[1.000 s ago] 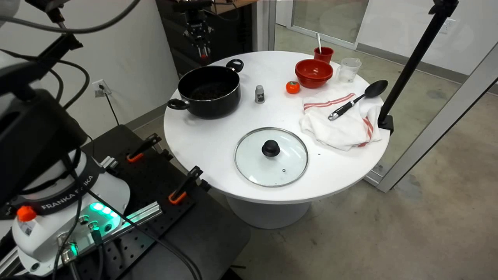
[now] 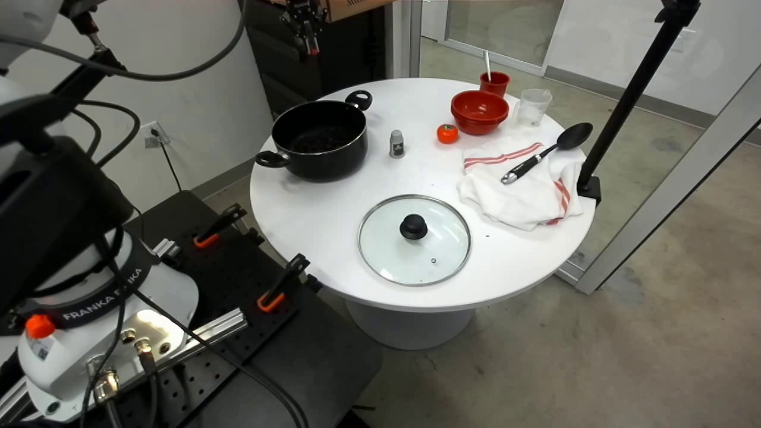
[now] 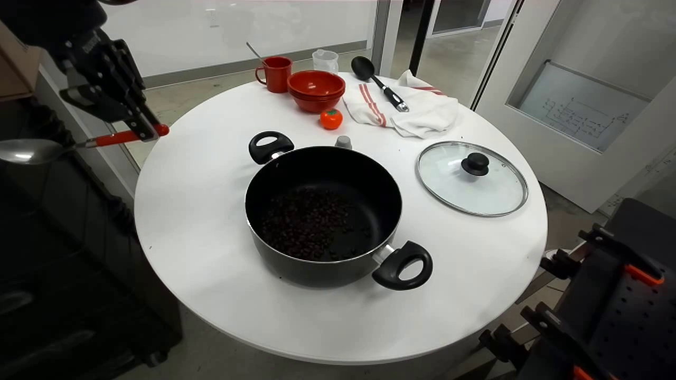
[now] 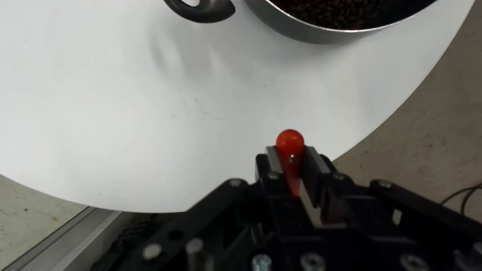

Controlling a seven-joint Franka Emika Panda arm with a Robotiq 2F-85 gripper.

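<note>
My gripper is shut on the red handle of a metal spoon, held roughly level in the air past the table's edge. The spoon's bowl points away from the table in exterior view 2. In the wrist view the rounded red end of the handle shows between the fingers; the bowl is hidden there. A black two-handled pot stands on the round white table, its bottom partly covered with dark beans. The gripper is above and beyond the pot in exterior view 1.
A glass lid lies on the table's near side. A small grey shaker, a tomato, red bowls, a red mug, a clear cup and a black spoon on a towel occupy the rest.
The gripper has risen in exterior view 1, from just above the table's far-left edge to higher up. The robot base's green lights now look white. The things on the table have not moved.
</note>
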